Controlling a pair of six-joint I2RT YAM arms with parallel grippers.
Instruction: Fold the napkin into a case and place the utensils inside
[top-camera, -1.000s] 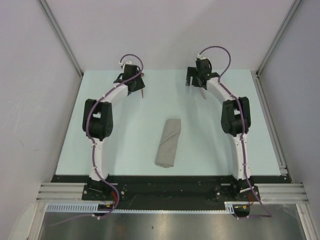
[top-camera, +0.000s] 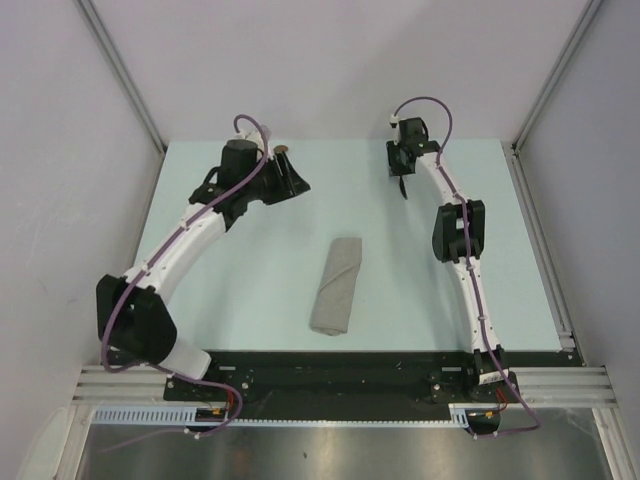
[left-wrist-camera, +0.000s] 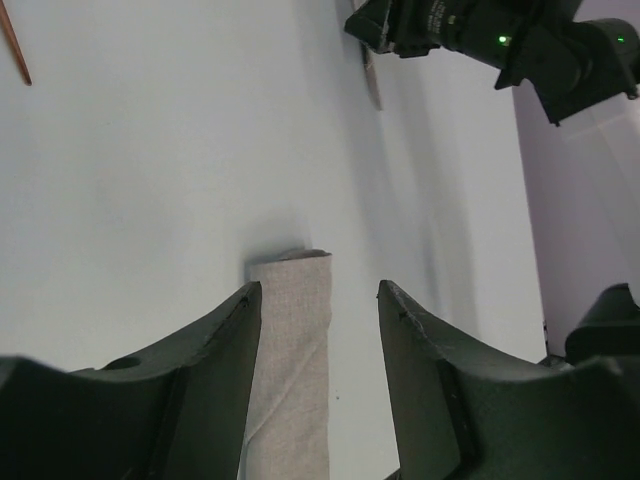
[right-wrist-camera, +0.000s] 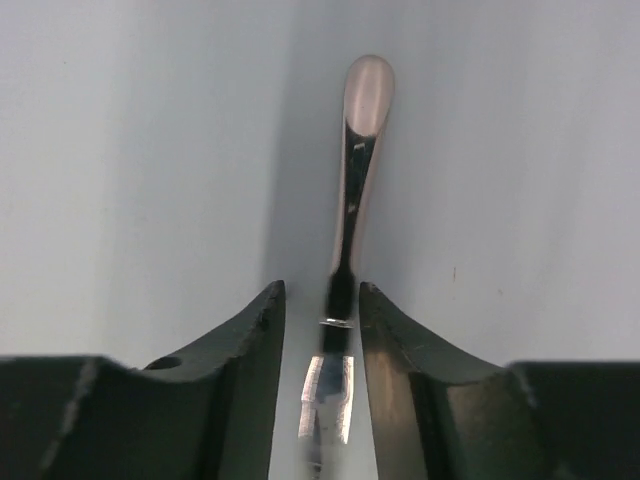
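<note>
The grey-brown napkin (top-camera: 338, 285) lies folded into a narrow strip, a diagonal edge across its top face. Over the bare table, beyond the napkin's far end, my left gripper (top-camera: 297, 181) is open and empty; its spread fingers (left-wrist-camera: 232, 335) frame the napkin (left-wrist-camera: 292, 350) below in the left wrist view. At the back right, my right gripper (top-camera: 398, 163) hovers over a shiny metal utensil (right-wrist-camera: 355, 190). The utensil's shaft runs through the gap between the open fingers, and its lower end is blurred, so its kind is unclear.
A brown wooden utensil (left-wrist-camera: 14, 42) lies at the back left, its rounded end (top-camera: 281, 149) partly behind my left arm. The white table (top-camera: 250, 290) is clear around the napkin. The right arm's dark body (left-wrist-camera: 540, 45) crosses the upper right of the left wrist view.
The left gripper has swung right and nearer, away from the wooden utensil. My right gripper has shifted slightly over the metal utensil, and its fingers look closer together than before. The napkin has stayed still.
</note>
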